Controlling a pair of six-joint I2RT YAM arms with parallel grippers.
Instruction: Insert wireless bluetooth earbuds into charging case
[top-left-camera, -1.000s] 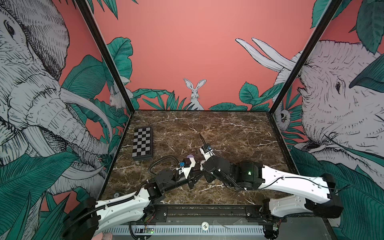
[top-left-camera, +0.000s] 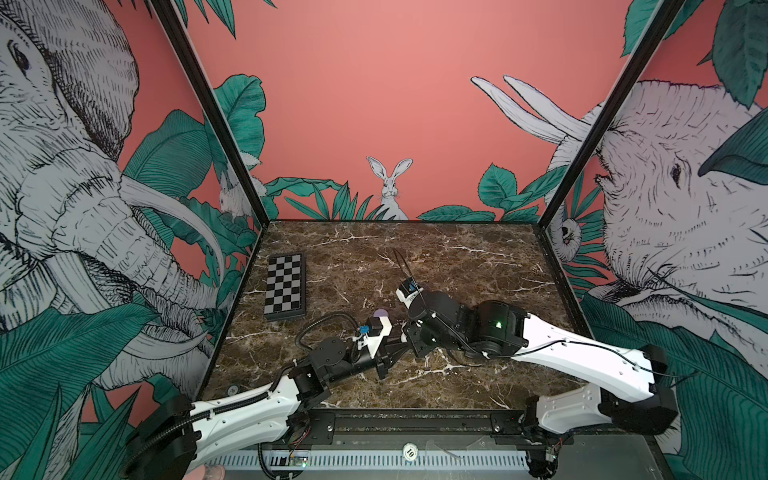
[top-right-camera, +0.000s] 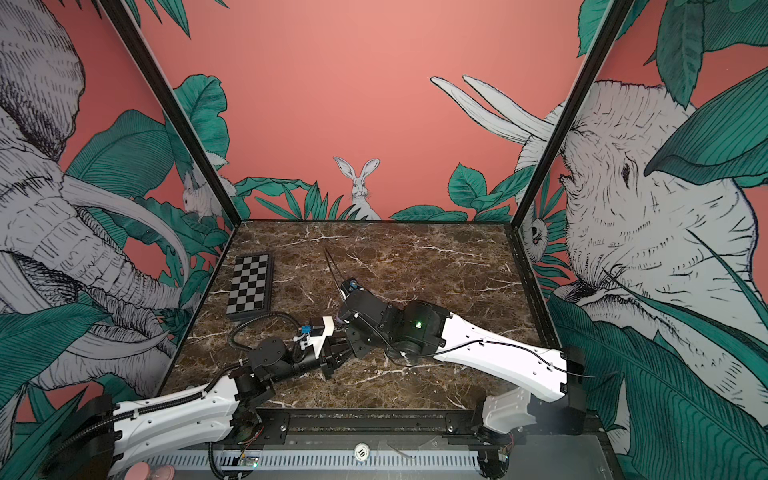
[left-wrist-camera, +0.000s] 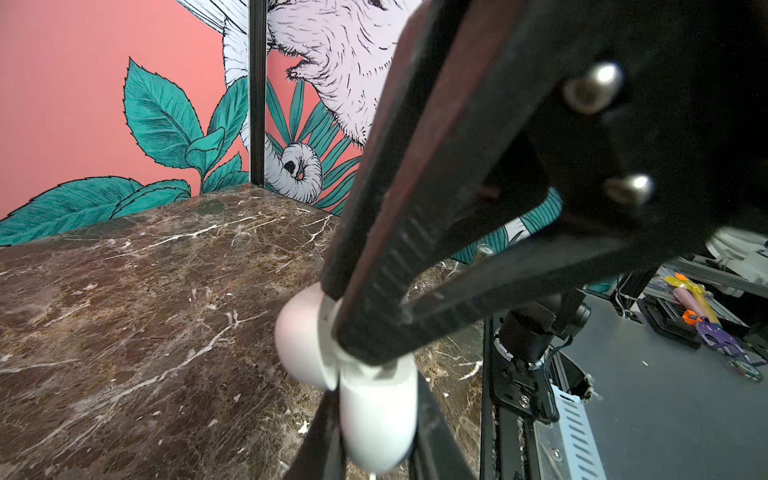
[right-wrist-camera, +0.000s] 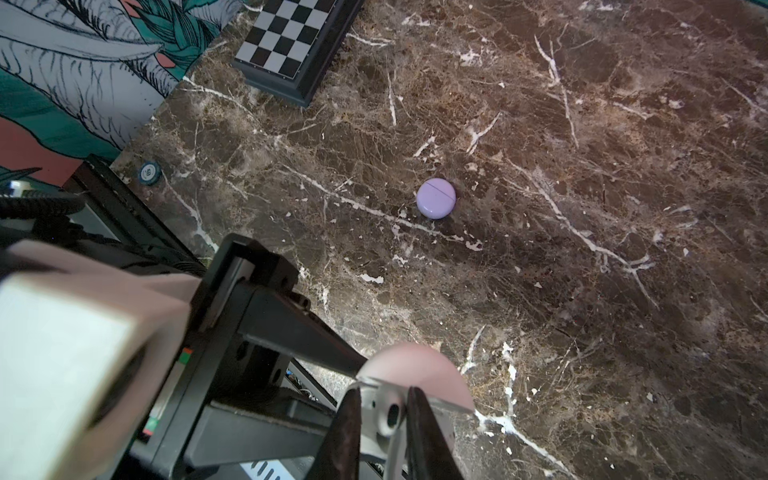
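In the left wrist view my left gripper is shut on a small pale charging case, whose lid (left-wrist-camera: 300, 332) is raised above its white body (left-wrist-camera: 378, 416). In the right wrist view the case shows a pink rounded lid (right-wrist-camera: 412, 372), with my right gripper at its open inner side, its dark fingertips close together around a slim white piece, probably an earbud stem; how firmly is unclear. In the top left view both grippers meet low over the middle front of the table, largely hiding the case.
A checkered board (top-left-camera: 284, 284) lies at the left of the table. A small lilac disc (right-wrist-camera: 436, 197) lies on the marble, and a small dark round item (right-wrist-camera: 149, 173) near the left edge. The back and right of the table (top-left-camera: 480, 264) are clear.
My right arm and gripper housing have risen somewhat above where they were, still meeting the left gripper. The left arm is nearly unchanged.
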